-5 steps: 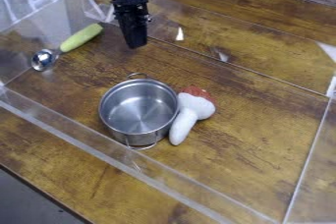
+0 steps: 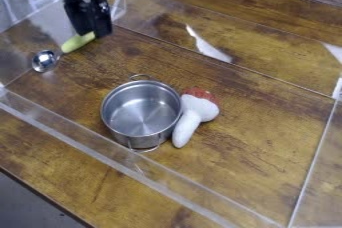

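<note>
My black gripper [image 2: 94, 20] hangs at the upper left, just above and beside the pale green handle of a ladle [image 2: 80, 41], whose steel bowl [image 2: 46, 61] rests on the wooden table. The gripper is open, though its fingers are small and dark in this view. A steel pot [image 2: 140, 112] with two handles stands at the centre. Right of it lies a white plush object [image 2: 195, 118] with a red and white top, touching or very near the pot.
Clear plastic walls [image 2: 160, 188] border the wooden work area [image 2: 254, 142] on several sides. The right and back middle of the table are mostly free, apart from a pale glare or scrap at the back.
My gripper has moved left from the back middle toward the ladle's green handle, which it now partly hides. The pot and plush object have not moved.
</note>
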